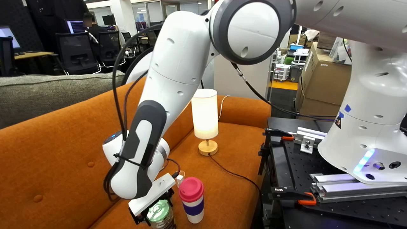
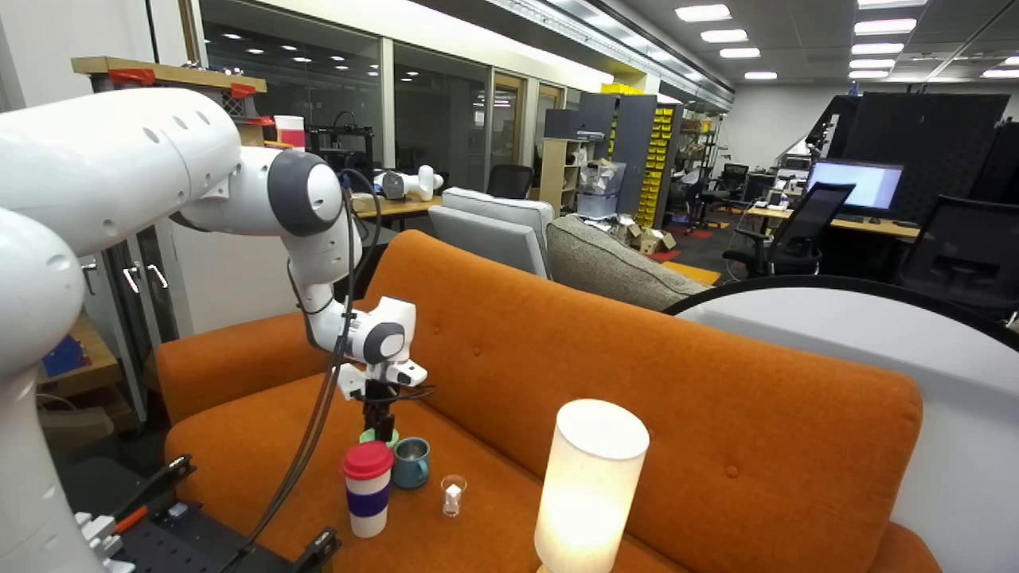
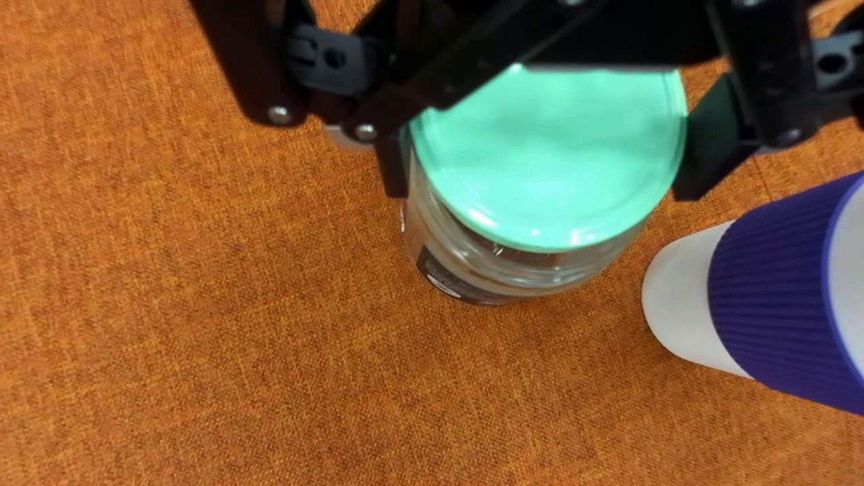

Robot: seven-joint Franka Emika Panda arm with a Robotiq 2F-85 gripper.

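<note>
A glass jar with a mint-green lid (image 3: 559, 162) and a dark label (image 3: 457, 279) appears in the wrist view, directly below my gripper. One black finger (image 3: 394, 166) lies along the left side of the lid, the other (image 3: 713, 142) along its right side. Both are very close to the rim; whether they press on it cannot be made out. In exterior view 1, the gripper (image 1: 152, 208) is over the lid (image 1: 158, 211), and the jar's lower part is cut off by the frame. Exterior view 2 shows the lid (image 2: 368, 436) mostly hidden behind a cup.
Close by stands a white cup with red lid and purple band (image 2: 368, 489). A blue mug (image 2: 411, 463) and a small glass holding something white (image 2: 453, 496) are near it on the orange sofa (image 2: 286, 411). A lit lamp (image 1: 205, 114) stands farther along the seat.
</note>
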